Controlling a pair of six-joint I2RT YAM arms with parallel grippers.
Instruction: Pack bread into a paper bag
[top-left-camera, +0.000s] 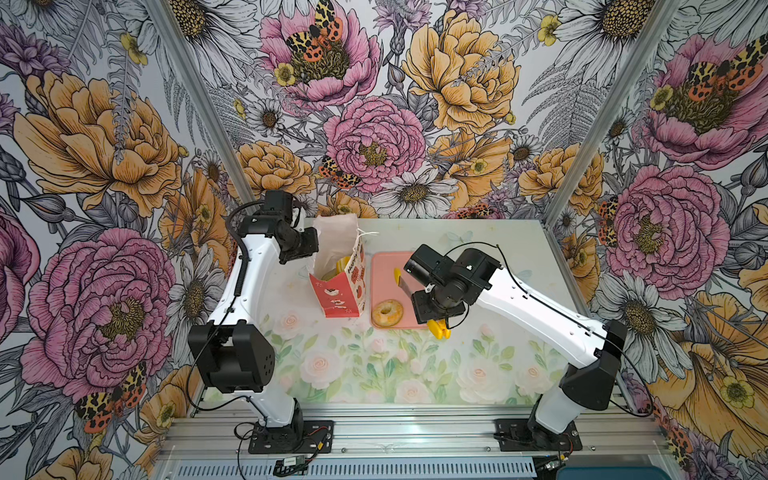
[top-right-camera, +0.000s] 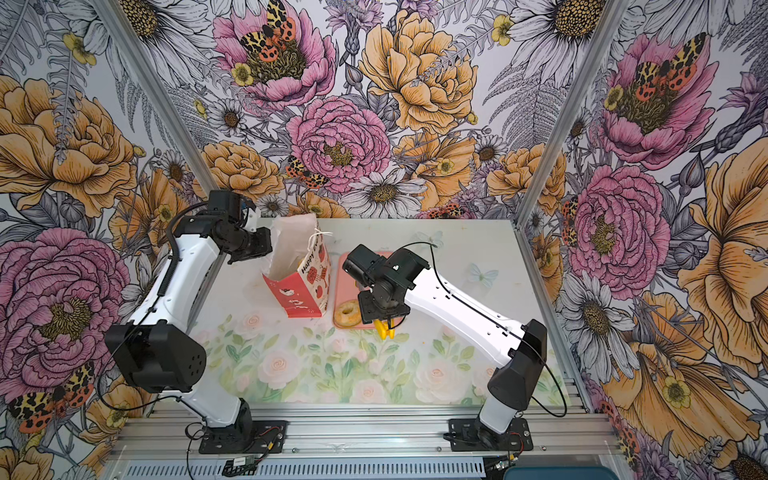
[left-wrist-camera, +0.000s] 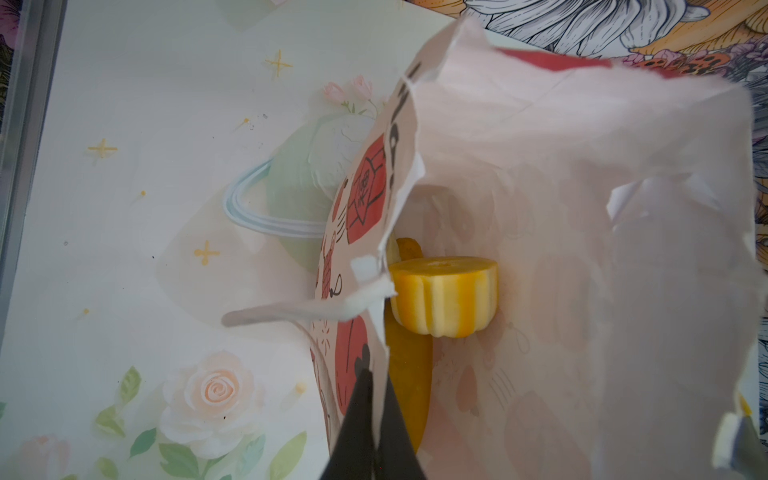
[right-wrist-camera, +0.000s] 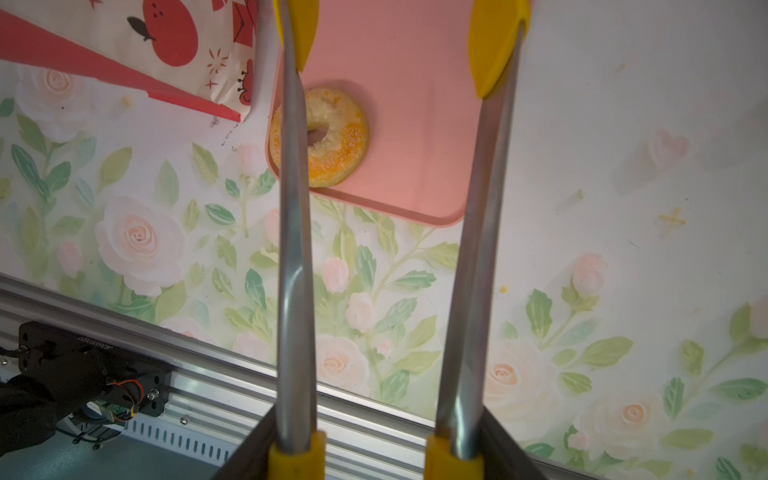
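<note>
The paper bag (top-left-camera: 340, 294) stands upright and open, red and white, left of the tray. In the left wrist view it holds a yellow ridged bread (left-wrist-camera: 444, 296) and a longer yellow piece (left-wrist-camera: 409, 384), partly hidden by the wall. My left gripper is shut at the bag's rim, with thin paper running between its fingers. A ring-shaped bread (right-wrist-camera: 339, 137) lies at the front left corner of the pink tray (right-wrist-camera: 400, 180). My right gripper is shut on metal tongs (right-wrist-camera: 296, 264); their yellow tips are apart above the tray, with nothing between.
Both top views show the bag standing close beside the tray's left side. The flowered tabletop (top-left-camera: 352, 372) is clear in front of them. A metal rail (top-left-camera: 400, 416) runs along the near edge, and patterned walls enclose the sides and back.
</note>
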